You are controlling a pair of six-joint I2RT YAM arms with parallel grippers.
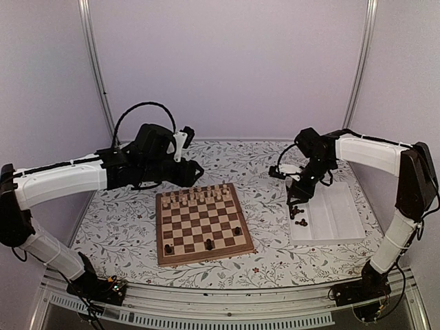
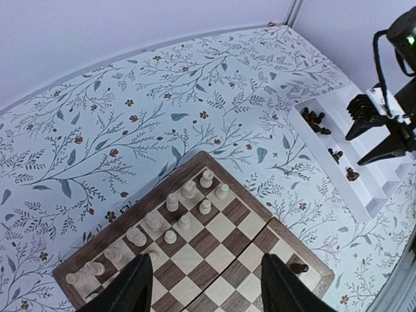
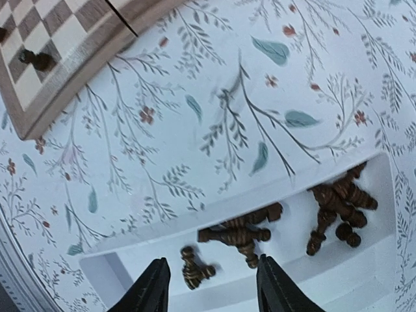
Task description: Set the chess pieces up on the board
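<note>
The wooden chessboard (image 1: 199, 258) carries light pieces (image 2: 172, 201) along its far side and three dark pieces near its front edge: one at left (image 1: 168, 249), one in the middle (image 1: 209, 244), one at right (image 1: 237, 231). More dark pieces (image 3: 234, 235) lie tipped over in the white tray (image 3: 140, 239). Over this tray hovers my right gripper, its fingers apart and nothing between them. Several dark pieces lie just ahead of that gap. My left gripper stays open and empty above the board's far left part.
Dividers (image 1: 328, 213) split the tray into long compartments, the right ones showing empty. Patterned cloth (image 1: 265, 227) between board and tray is clear. Walls stand at the back and sides.
</note>
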